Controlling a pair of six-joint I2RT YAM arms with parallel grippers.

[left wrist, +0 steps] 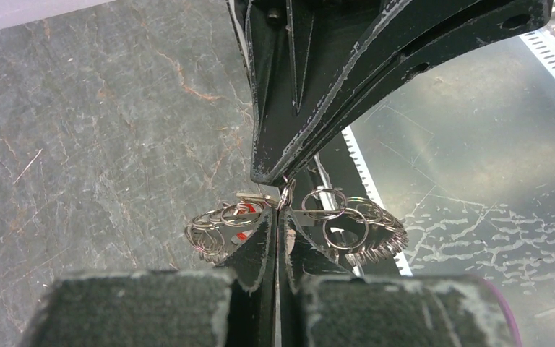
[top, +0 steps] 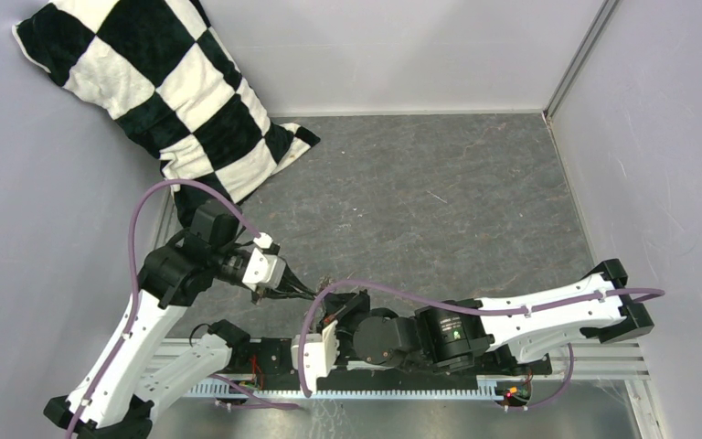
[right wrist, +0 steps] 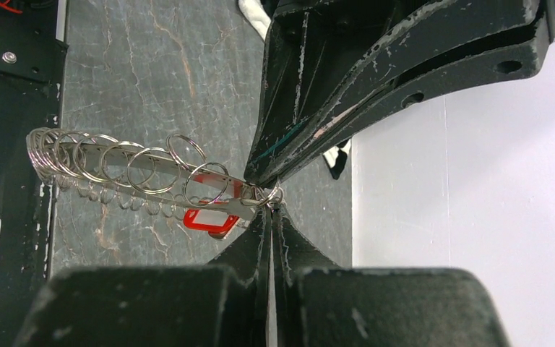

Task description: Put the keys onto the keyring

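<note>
A bunch of thin silver rings [left wrist: 347,235] and flat metal pieces hangs in the air between my two grippers. In the right wrist view its rings [right wrist: 144,170] fan out to the left, with a red-framed tag [right wrist: 209,220] below. My left gripper is shut, a small ring [left wrist: 287,194] at its tips. My right gripper is shut too, with a small metal ring [right wrist: 277,194] at its tips. The two grippers' tips nearly touch. Whether both pinch the same ring cannot be made out. The top view mostly hides the bunch behind the right arm.
Grey stone-patterned floor [top: 420,192] lies clear behind the arms. A black-and-white checkered cushion [top: 178,91] leans at the back left. Pale walls stand behind and at the sides. A metal rail [top: 402,394] runs along the front edge.
</note>
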